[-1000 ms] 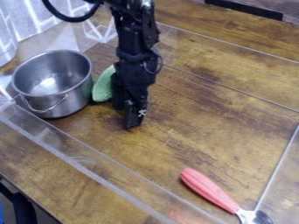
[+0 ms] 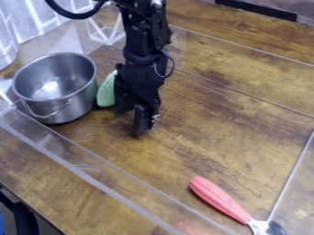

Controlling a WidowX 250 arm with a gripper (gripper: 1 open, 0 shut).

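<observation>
My black arm reaches down from the top to the table, its gripper (image 2: 138,112) low beside a green object (image 2: 106,89), which lies just right of a steel pot (image 2: 55,87) and is partly hidden behind the gripper. Whether the fingers are open or shut on anything is too dark to tell.
A pink-handled utensil (image 2: 218,198) with a metal end lies at the lower right of the wooden table (image 2: 233,110). Clear strips run along the table's edges. The middle and right of the table are otherwise free.
The gripper and arm have shifted slightly over the last second, staying beside the green object. The pot and pink utensil have not moved.
</observation>
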